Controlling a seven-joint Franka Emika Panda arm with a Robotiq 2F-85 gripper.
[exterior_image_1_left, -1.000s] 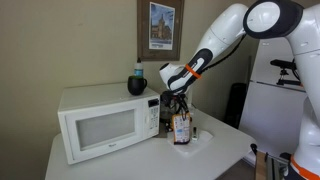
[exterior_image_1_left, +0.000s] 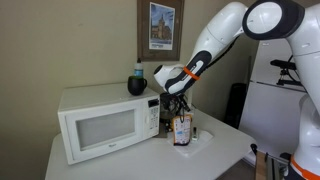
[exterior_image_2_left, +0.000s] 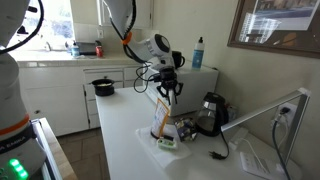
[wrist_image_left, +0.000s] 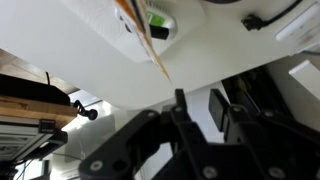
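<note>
A white bag or box with orange markings (exterior_image_1_left: 182, 128) stands upright on the table; in the second exterior view its orange-and-white side (exterior_image_2_left: 161, 117) shows below the gripper. My gripper (exterior_image_1_left: 177, 103) is over its top in the first exterior view and just above it in the second (exterior_image_2_left: 170, 94). In the wrist view the two dark fingers of the gripper stand apart with nothing between them. The orange-edged package (wrist_image_left: 138, 22) shows there at the upper left, clear of the fingertips.
A white tray (exterior_image_1_left: 202, 145) lies beside the package, with a small green-and-white item (exterior_image_2_left: 166, 144) at its edge. The microwave (exterior_image_1_left: 105, 125) bears a black mug (exterior_image_1_left: 137, 86) and a blue bottle. A glass kettle (exterior_image_2_left: 211, 117) stands close by. The table's front is bare.
One second ago the gripper was lower, at the package's top. It has since risen a little and shifted slightly left. The package stands upright throughout, with only slight movement.
</note>
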